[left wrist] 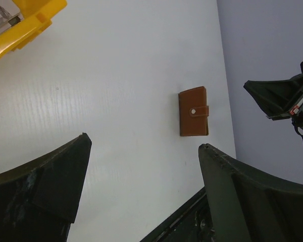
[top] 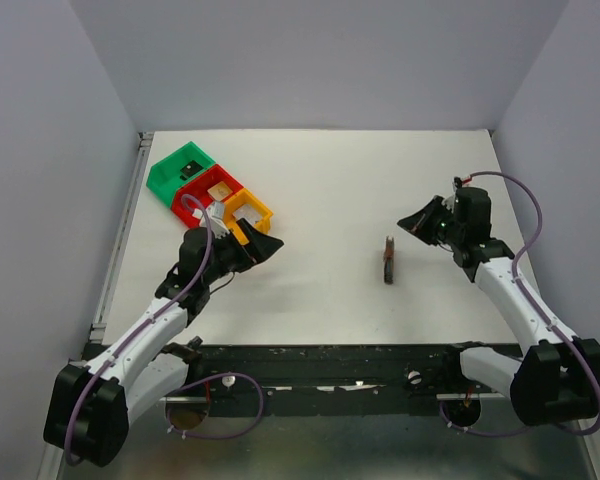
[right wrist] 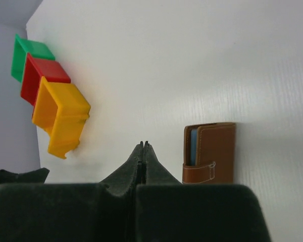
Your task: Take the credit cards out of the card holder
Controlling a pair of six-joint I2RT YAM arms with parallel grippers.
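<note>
The brown leather card holder (top: 389, 259) stands upright on its edge on the white table, right of the middle. In the left wrist view, the strap with its snap crosses the holder's (left wrist: 193, 112) face. A bluish edge of the contents shows inside the card holder (right wrist: 210, 153) in the right wrist view. My right gripper is shut with nothing between its tips, apart from the holder. From above, that gripper (top: 402, 222) hovers at the holder's far right. My left gripper (top: 261, 233) is open and empty, beside the yellow bin.
Joined green (top: 182, 168), red (top: 226, 178) and yellow (top: 267, 218) bins stand at the back left with small items inside. Bare table (top: 325, 230) lies between the left gripper and the holder. The dark front edge (top: 310, 358) borders the table.
</note>
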